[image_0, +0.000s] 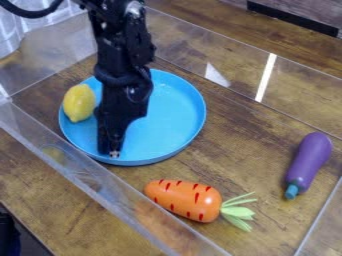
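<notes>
A yellow toy (78, 101) rests at the left side of the blue plate (177, 124), partly behind the black gripper. My gripper (110, 148) is low over the plate's front left part, to the right of and in front of the yellow toy, and shut, with nothing seen between its fingers. The arm hides part of the plate.
An orange carrot toy (187, 199) with green leaves lies in front of the plate. A purple eggplant toy (309, 160) lies at the right. A clear plastic wall runs along the left. The wooden surface between plate and eggplant is clear.
</notes>
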